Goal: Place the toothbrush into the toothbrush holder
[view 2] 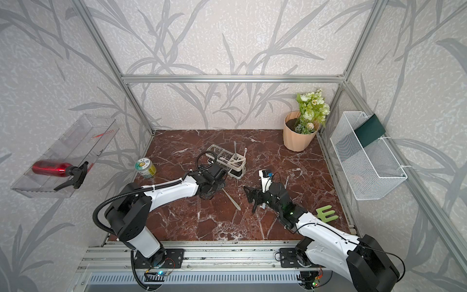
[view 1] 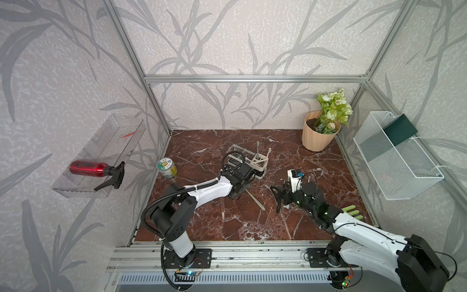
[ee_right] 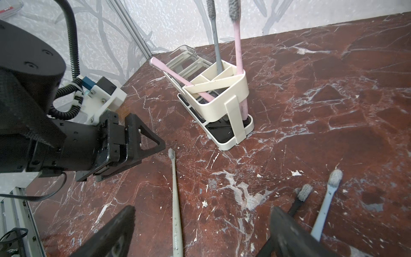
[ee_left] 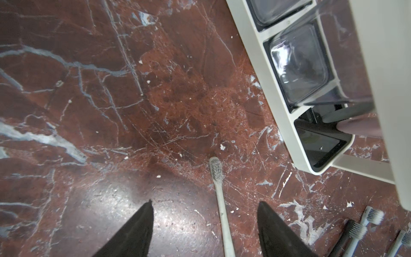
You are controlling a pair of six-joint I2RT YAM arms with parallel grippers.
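A pale grey-green toothbrush lies on the table; in the left wrist view it runs between the open fingers of my left gripper, which hovers over it with nothing held. The cream holder stands behind, with pink and grey brushes in it. My right gripper stands open at the right; in the right wrist view a black brush and a light blue brush lie on the table between and beyond its fingers.
A potted plant stands at the back right, a round can at the left. A green fork-like tool lies at the far right. Trays hang on both side walls. The back left of the table is clear.
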